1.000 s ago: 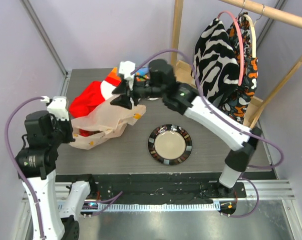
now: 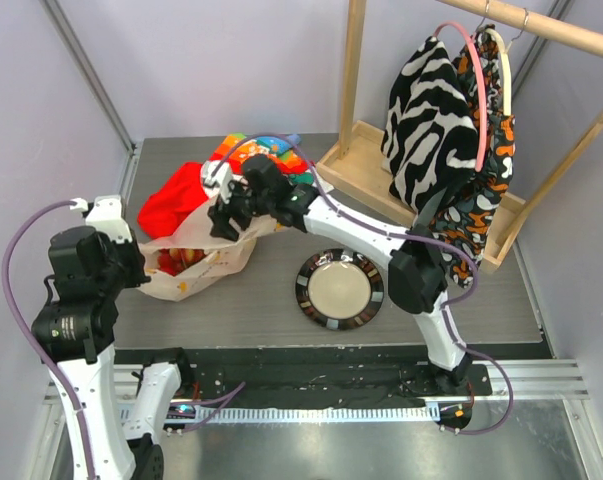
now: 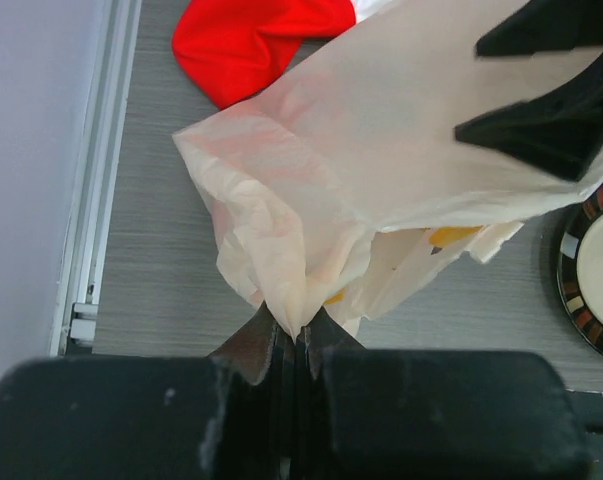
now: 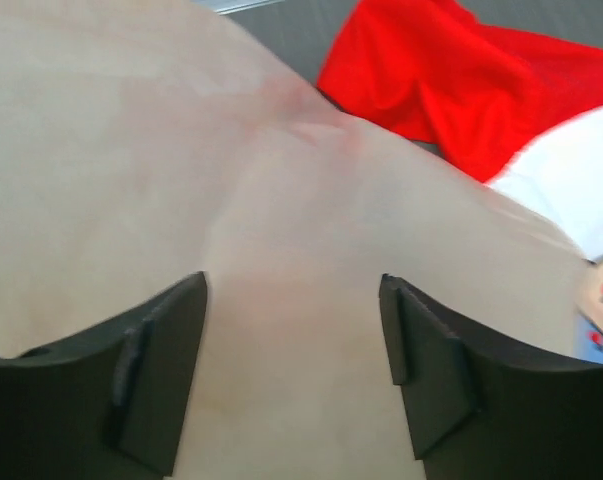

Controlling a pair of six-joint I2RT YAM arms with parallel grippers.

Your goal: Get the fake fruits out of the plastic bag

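The whitish plastic bag (image 2: pixel 196 278) lies at the left of the table, its mouth spread enough in the top view to show red fruits (image 2: pixel 178 259) inside. My left gripper is shut on the bunched edge of the bag (image 3: pixel 281 230). Over the bag's right part hovers my right gripper (image 2: pixel 224 222). Its fingers (image 4: pixel 171 350) stand apart, with the bag (image 4: pixel 271 200) filling the view behind them and nothing visibly gripped. In the left wrist view the fruits are mostly hidden by the plastic, with only yellow-orange patches showing near its lower edge.
A red cloth (image 2: pixel 171 202) with colourful parts lies behind the bag. To the right sits a dark-rimmed plate (image 2: pixel 339 290) on the table. A wooden rack (image 2: pixel 353 70) with hanging patterned clothes stands at the back right. Bare table lies between bag and plate.
My right gripper came down and left to the bag. The bag's mouth shows more red fruit now. The left arm has stayed nearly still.
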